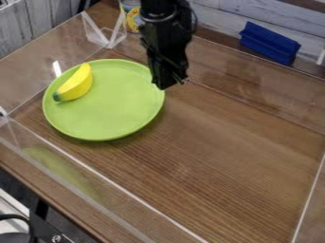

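My black gripper [165, 79] hangs at the top middle, just over the right rear rim of a green plate [106, 113]. Its fingertips look close together, with nothing visible between them. A yellow banana-like object [74, 83] with a green tip lies on the left part of the plate.
A blue block [269, 43] stands at the back right by the white plank wall [238, 15]. A yellow object [132, 19] is partly hidden behind the arm at the back. The wooden surface [216, 161] is clear at right and front; clear edging runs along the left.
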